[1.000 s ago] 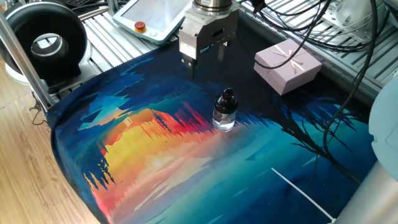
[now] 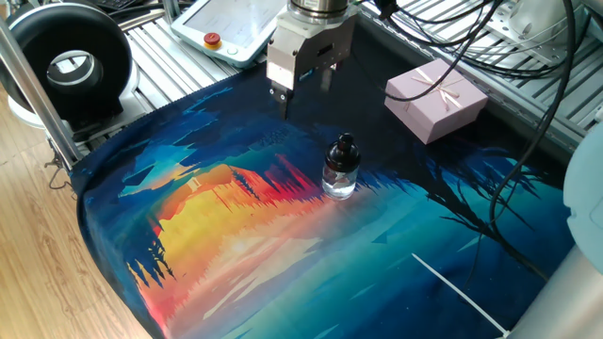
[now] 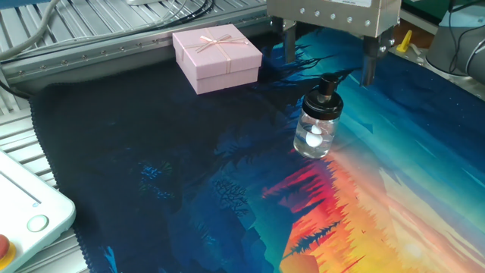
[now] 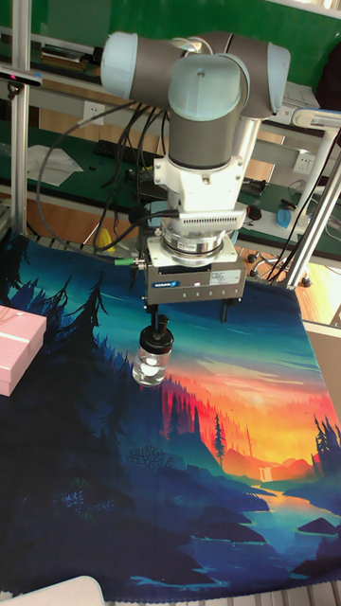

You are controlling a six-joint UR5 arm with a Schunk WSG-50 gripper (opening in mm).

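Note:
A clear glass bottle with a black pump top (image 2: 339, 177) stands upright on the printed cloth, with clear liquid and a whitish spot showing in exterior view 2 (image 3: 314, 135). My gripper (image 2: 305, 104) hangs above the cloth, fingers pointing down and spread wide, with nothing held between them. In exterior view 3, the bottle (image 4: 152, 365) appears in front of and below the left finger of the gripper (image 4: 190, 313). No contact between fingers and bottle can be made out. A pink box with a ribbon bow (image 3: 217, 61) sits closed on the cloth, apart from the bottle.
Black cables (image 2: 537, 132) hang near the box in exterior view 1. A tablet-like controller with a red button (image 2: 213, 40) lies on the slatted metal table edge, and a black spool (image 2: 71, 71) stands left. Much of the cloth is bare.
In exterior view 1 my gripper has shifted slightly left. Its fingers have stayed apart. Bottle and box have not moved.

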